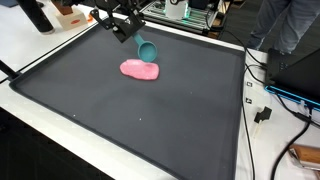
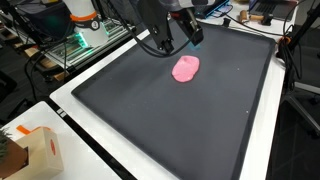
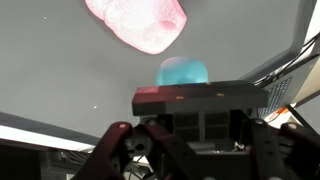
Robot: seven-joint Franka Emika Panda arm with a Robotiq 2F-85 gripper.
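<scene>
A teal cup (image 1: 148,51) is gripped at the far side of the dark board, its round face turned toward exterior view 1. My gripper (image 1: 138,40) is shut on it. In the wrist view, part of the teal cup (image 3: 182,70) shows just beyond the fingers (image 3: 180,98), which hide the rest. Only a small bit of the teal cup (image 2: 197,40) is visible in exterior view 2. A pink rounded piece (image 1: 139,69) lies flat on the board, close to the cup on its near side. Whether the cup touches the board is hard to tell.
The dark board (image 1: 150,115) has a dark raised rim, and its middle and near parts are bare but for a few tiny white specks. Cables and equipment crowd the far edge behind the arm. A white and orange device (image 2: 45,155) stands outside the board's near left corner.
</scene>
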